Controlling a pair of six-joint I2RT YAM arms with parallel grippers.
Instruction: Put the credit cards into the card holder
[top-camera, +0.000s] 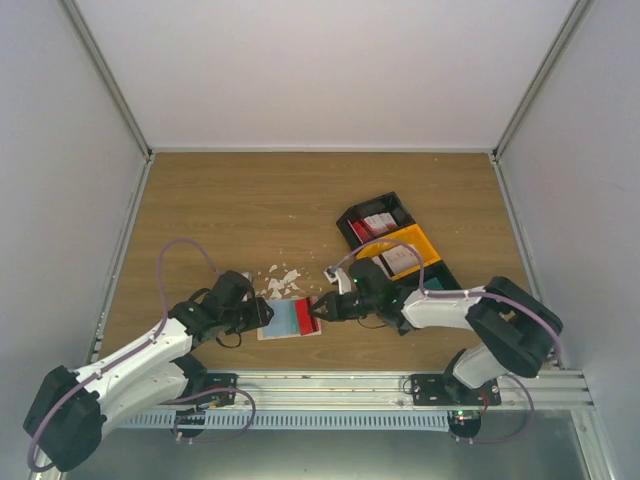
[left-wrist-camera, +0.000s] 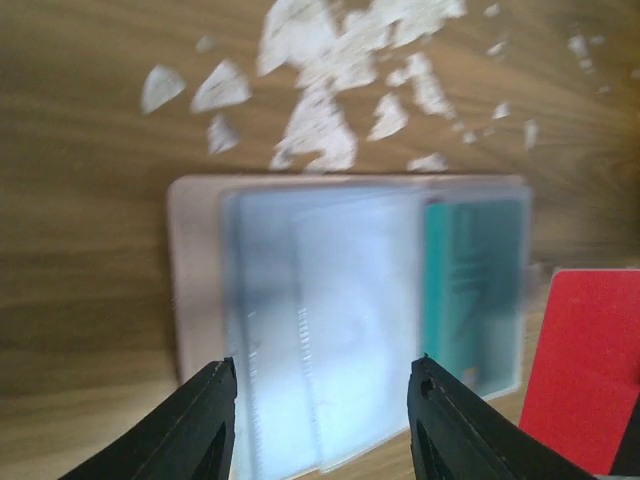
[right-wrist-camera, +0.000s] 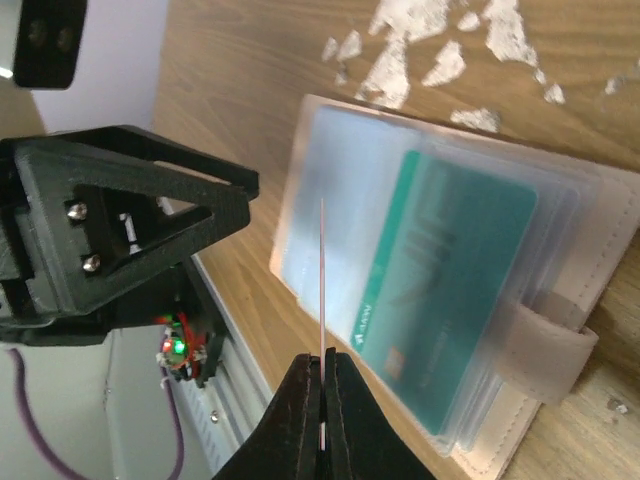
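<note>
The card holder lies flat, with clear sleeves and a teal card. A red card stands over its right part, seen edge-on in the right wrist view in the shut fingers of my right gripper; it also shows in the top view. My left gripper is open above the holder's blue-white sleeves, with nothing between its fingers.
Black and yellow boxes with more cards stand at the right. White flakes or marks are behind the holder. The back of the table is clear.
</note>
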